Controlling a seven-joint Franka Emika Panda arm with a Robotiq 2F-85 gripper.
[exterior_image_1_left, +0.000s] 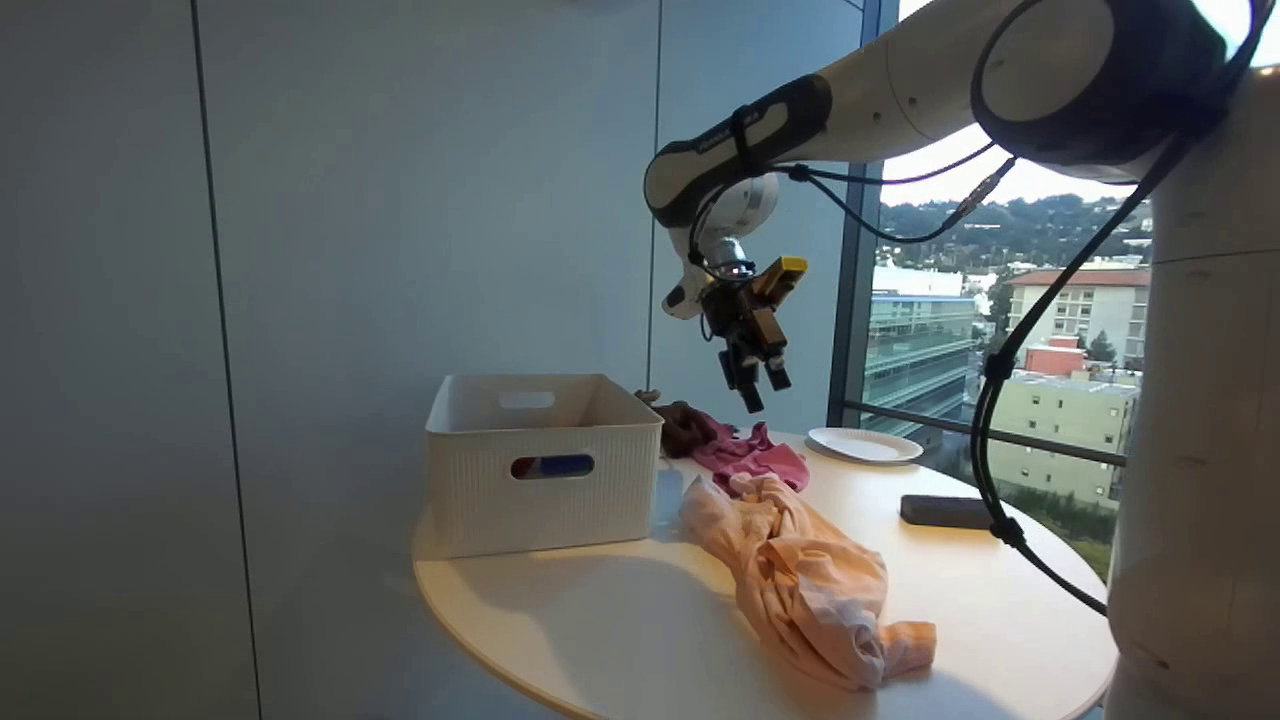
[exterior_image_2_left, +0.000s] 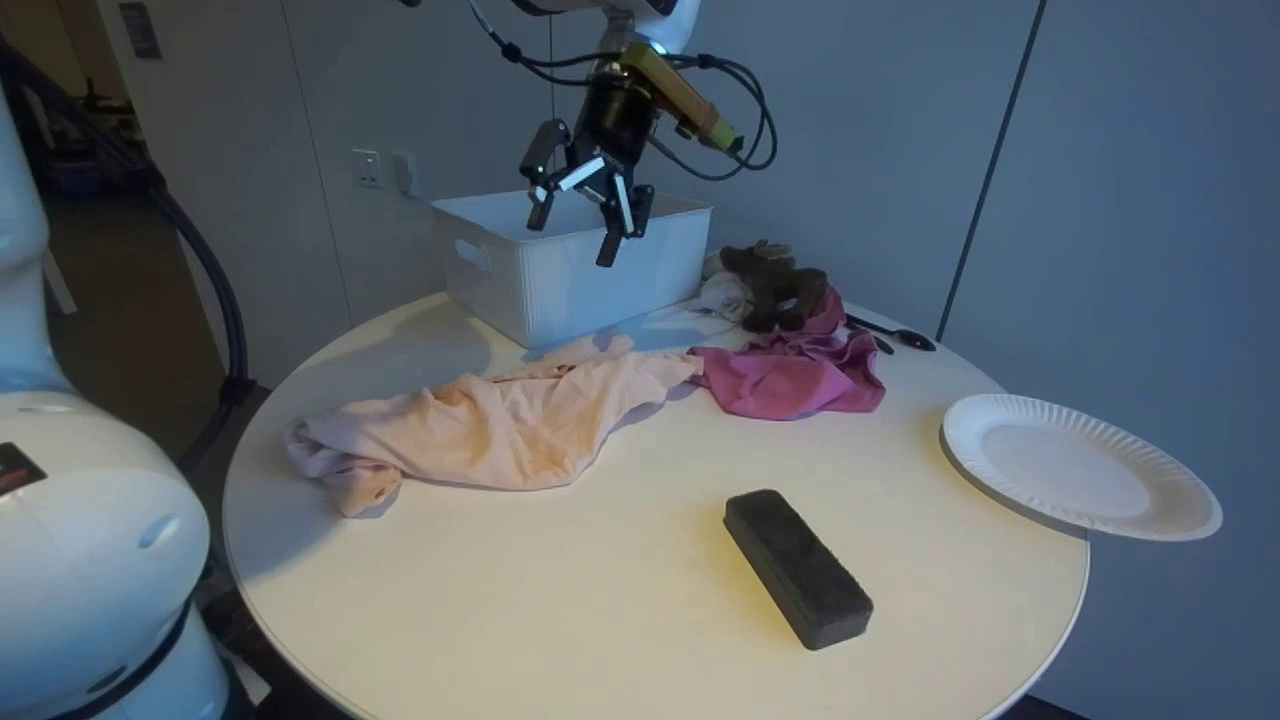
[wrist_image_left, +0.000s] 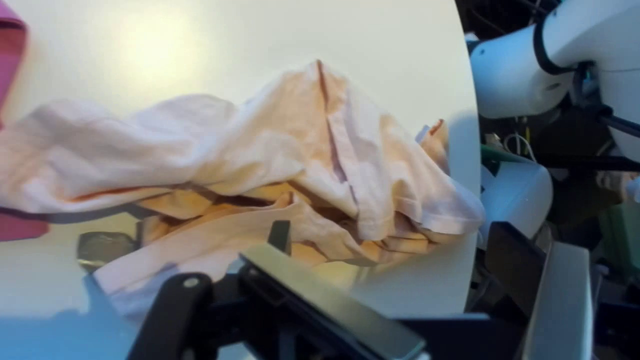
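A crumpled peach cloth lies across the table, stretched out with loose folds, as the second exterior view also shows. Above the table, clear of the cloth, my gripper hangs open with nothing between its fingers. In the second exterior view it appears in front of the white bin. From the wrist, the cloth spreads below and beyond the parted fingers. One fingertip overlaps the cloth in that view, but the exterior views show a gap.
A magenta cloth touches the peach cloth's far end, with a brown plush-like item behind it. A black block and a white paper plate lie on the table. Its front middle is bare.
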